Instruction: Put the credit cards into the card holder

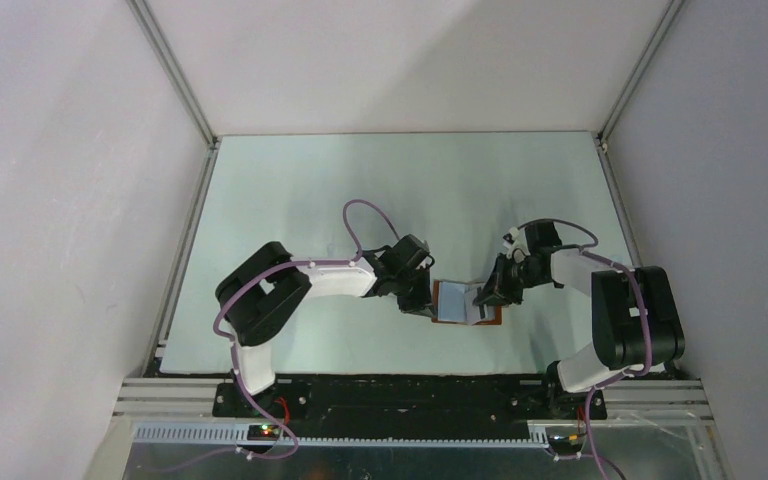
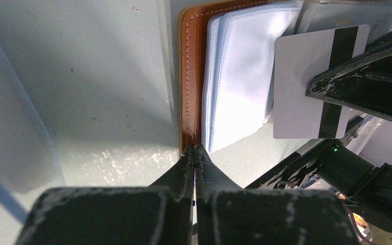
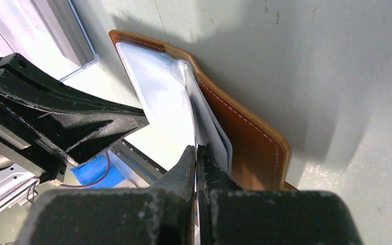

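Observation:
The brown leather card holder (image 2: 191, 76) lies open on the table between my grippers, its clear sleeves (image 2: 240, 81) fanned out. A silver card with a black stripe (image 2: 301, 87) shows in the left wrist view, beside the sleeves and partly behind my right gripper's black finger. My left gripper is shut at the holder's brown edge, with nothing visible between its tips. My right gripper is shut at the sleeves; a thin pale edge runs down to its tips, and whether it is held between them I cannot tell.
A clear plastic item (image 3: 66, 41) lies beyond my left gripper in the right wrist view. The back and front of the white table (image 1: 380, 170) are clear. The right wall is close to the right arm.

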